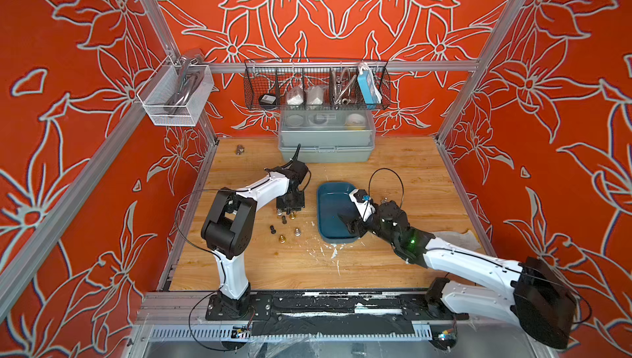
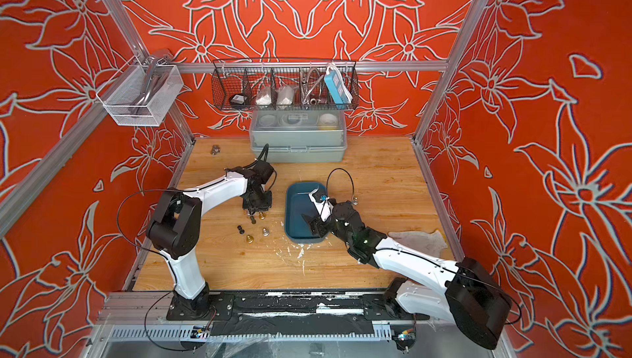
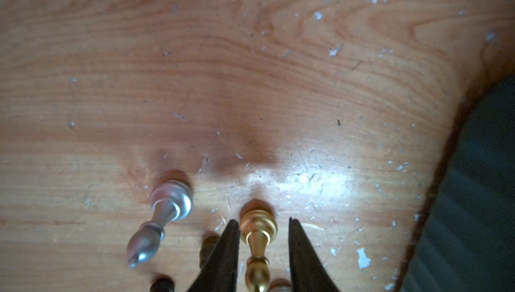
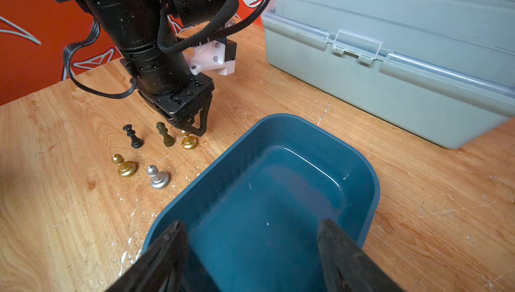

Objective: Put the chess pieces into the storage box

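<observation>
Several chess pieces stand left of the blue box: a silver one (image 1: pixel 297 231), a gold one (image 1: pixel 282 239), a black one (image 1: pixel 272 229) and a dark olive one (image 4: pixel 166 136). My left gripper hovers low with its fingers apart; between them in the left wrist view appears another gold piece (image 3: pixel 258 246), with a gap on both sides. A silver piece (image 3: pixel 171 198) stands to their left. The blue box (image 4: pixel 354 157) looks empty where its floor shows. Over it, my right gripper is open with nothing between its fingers.
A grey lidded case (image 1: pixel 326 154) stands at the back, below a black wire basket (image 1: pixel 316 88). A small metallic object (image 1: pixel 239 150) sits at the back left. A cloth (image 1: pixel 459 239) lies far right. The front table is clear.
</observation>
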